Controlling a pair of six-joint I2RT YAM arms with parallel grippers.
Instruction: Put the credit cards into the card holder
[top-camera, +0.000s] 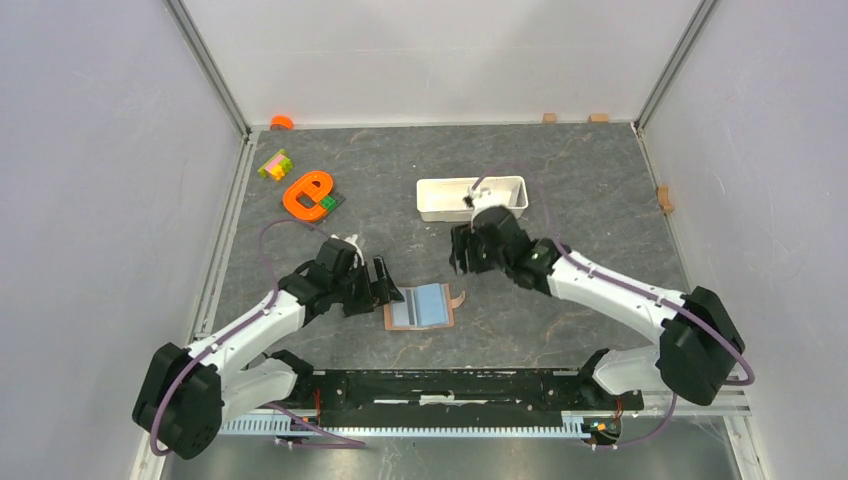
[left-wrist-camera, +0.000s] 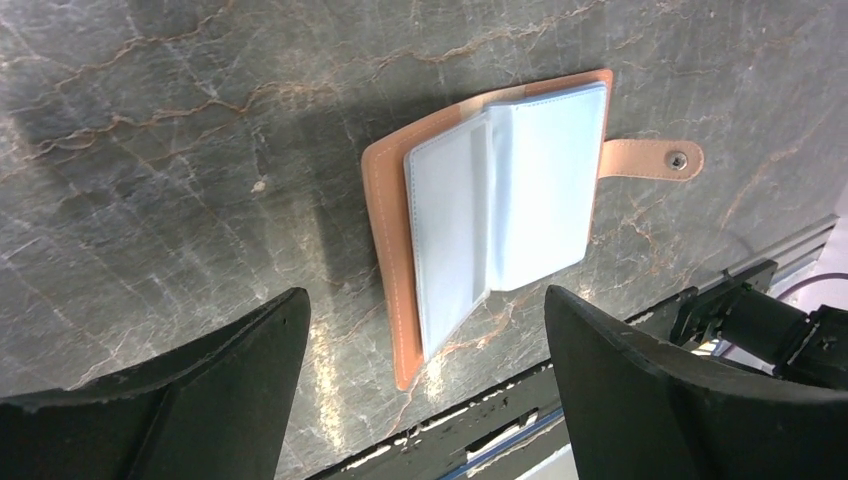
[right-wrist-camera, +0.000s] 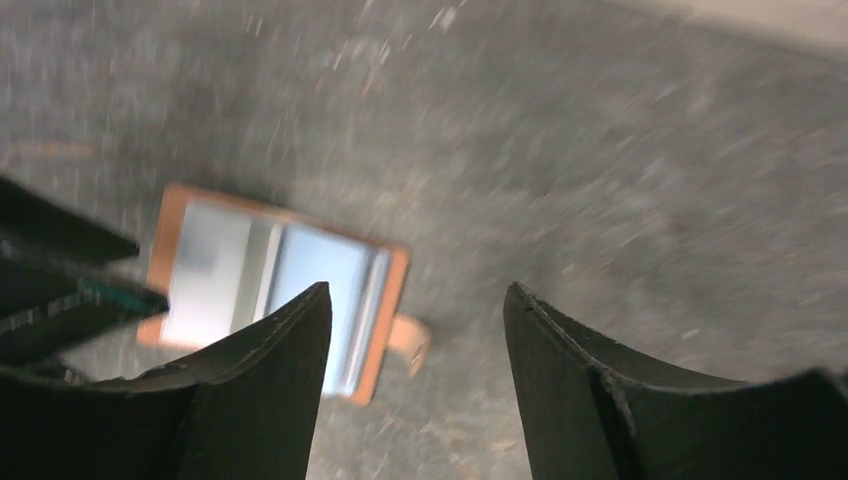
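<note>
A tan leather card holder (top-camera: 431, 306) with light blue sleeves (left-wrist-camera: 545, 185) and a strap with a snap (left-wrist-camera: 640, 159) lies spread flat on the table, front centre. My left gripper (top-camera: 384, 286) hangs open at its left end, nothing between the fingers. My right gripper (top-camera: 462, 252), blurred by motion, is above and behind the holder's right part, its fingers apart and empty; in the right wrist view the holder (right-wrist-camera: 320, 270) shows at lower left. I cannot pick out any separate credit cards.
A white rectangular bin (top-camera: 445, 200) stands at the back centre, near the right arm. An orange toy (top-camera: 300, 187) and coloured blocks (top-camera: 275, 163) lie at back left. Bare table (top-camera: 590, 240) is free on the right.
</note>
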